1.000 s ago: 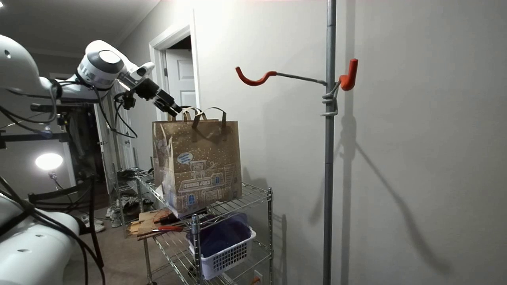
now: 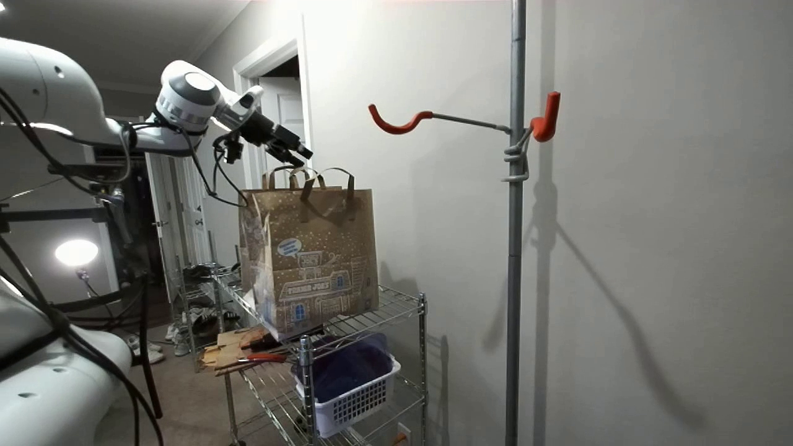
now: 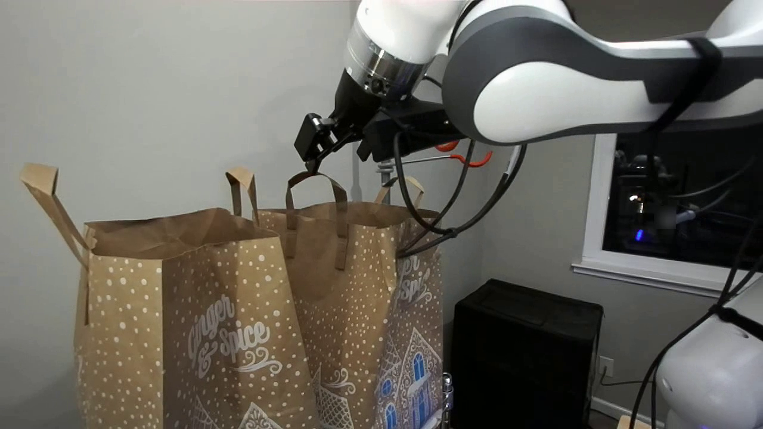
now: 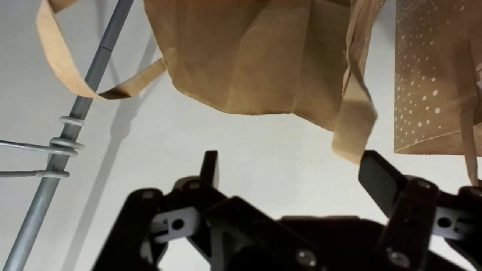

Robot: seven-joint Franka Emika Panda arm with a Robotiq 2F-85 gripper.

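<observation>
Two brown paper bags with white dots and handles stand close together; in exterior view 2 one (image 3: 214, 329) is at the left and the other (image 3: 336, 314) just right of it. My gripper (image 2: 304, 156) hangs over the bag tops, tilted downward. Its fingers stand wide apart in the wrist view, with only wall between the fingers. A paper handle (image 4: 357, 119) reaches close to the right fingertip; whether they touch I cannot tell. From exterior view 2, one fingertip appears right at the top of the right bag's near handle (image 3: 315, 179).
The bags rest on a wire shelf (image 2: 405, 301), above a white basket (image 2: 357, 405). To the right, a grey pole (image 2: 515, 297) carries red-tipped hooks (image 2: 401, 127). A black cabinet (image 3: 526, 350) stands behind in exterior view 2. Cables loop beneath the arm.
In exterior view 1 my gripper has moved right and slightly up over the bag tops, and its fingers now show farther apart. The bags look unmoved.
</observation>
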